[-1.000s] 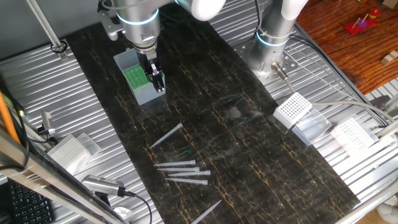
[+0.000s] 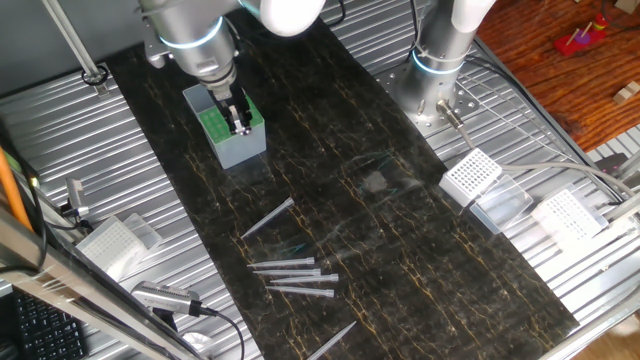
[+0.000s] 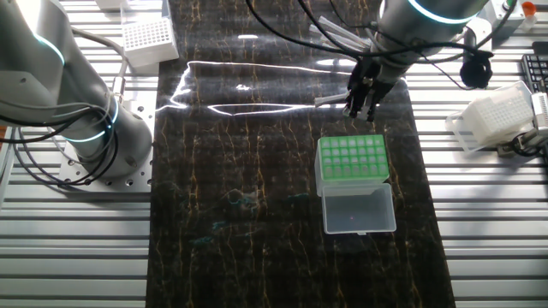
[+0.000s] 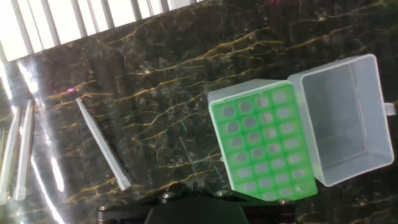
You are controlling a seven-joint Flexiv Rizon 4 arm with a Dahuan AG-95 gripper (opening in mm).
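A box with a green, holed rack top stands upright on the dark marbled mat, its clear lid swung back. In exterior view 2 my gripper hangs beside the box, fingers apart and nothing visible between them. From exterior view 1 the gripper overlaps the box's near end; its height above is hard to judge. One pipette tip lies alone near the box. Several more tips, including one pale tip, lie farther off. In the wrist view one tip lies left of the rack, with more tips at the far left edge.
White racks stand at the right of the mat, and another rack is at the left. My own arm rises beside the mat. Cables cross in front of exterior view 2. Mat right of the tips is clear.
My gripper and arm have shifted left in exterior view 1, across the near end of the box. The box and the tips have not moved.
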